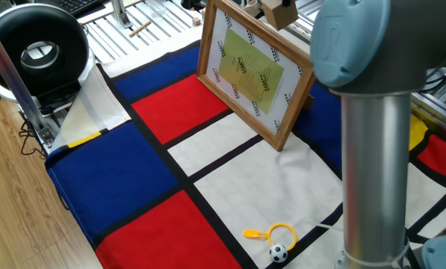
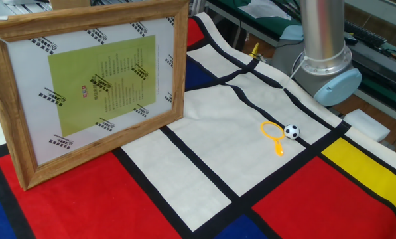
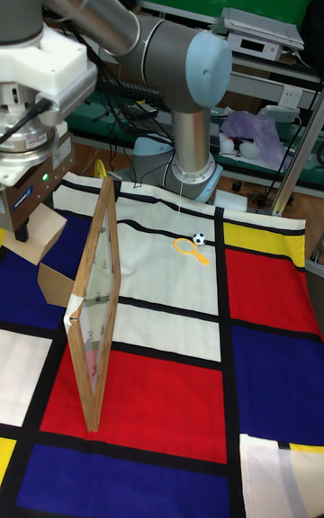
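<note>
A brown box-like block (image 1: 280,13) shows above the top edge of the picture frame in exterior view 1. In exterior view 3 the same block (image 3: 39,235) hangs at the left, directly under my gripper (image 3: 27,214). The gripper appears shut on it, though its fingers are mostly hidden. The wooden picture frame (image 1: 281,141) stands tilted on the cloth, its yellow-green sheet facing exterior views 1 and 2. Seen nearly edge-on in exterior view 3, the frame (image 3: 85,364) has a brown support piece (image 3: 56,284) behind it. My gripper and the block are on that back side.
A yellow ring with a handle (image 2: 280,147) and a small football (image 2: 292,131) lie together on a white patch. The patterned cloth (image 2: 317,199) is mostly bare in front of the frame. A round black object (image 1: 66,67) stands beyond the cloth's corner.
</note>
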